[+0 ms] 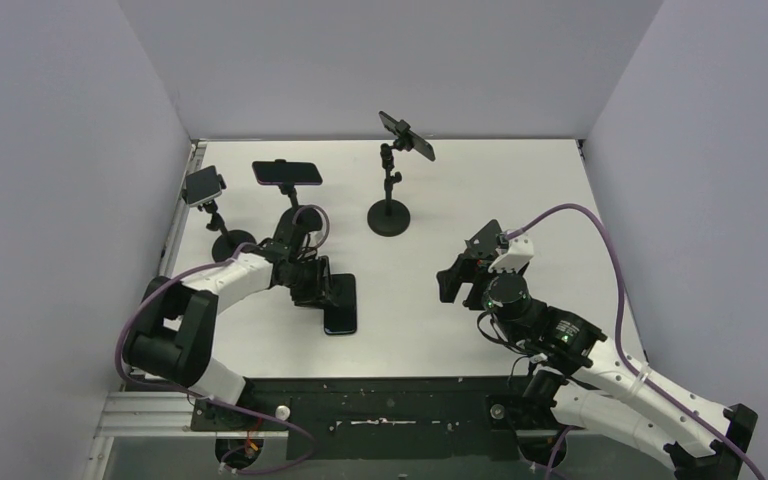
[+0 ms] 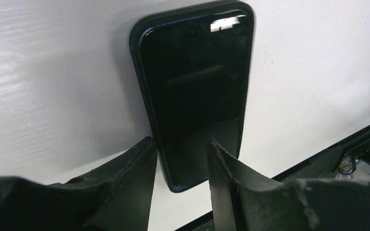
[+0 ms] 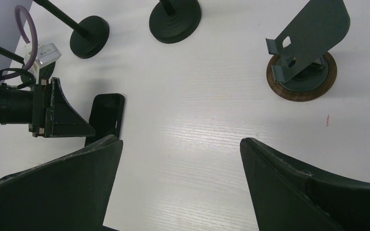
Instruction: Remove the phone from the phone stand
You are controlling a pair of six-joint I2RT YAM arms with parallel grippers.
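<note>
The black phone (image 2: 197, 82) lies flat on the white table, screen up, in front of the round-based stands. My left gripper is open just over the phone's near end, its two fingers apart and nothing held between them. From above, the phone (image 1: 340, 316) shows partly beside that gripper (image 1: 326, 292). An empty phone stand (image 3: 308, 48), a dark tilted plate on a wood-rimmed round base, stands on the right; the right arm mostly covers it in the top view. My right gripper is open, with only bare table seen between its fingers.
At the back left, one stand holds a small device (image 1: 202, 187) and another a sideways phone (image 1: 287, 173). A taller stand (image 1: 388, 215) with a tilted phone is at back centre. Between the arms the table (image 1: 400, 290) is clear.
</note>
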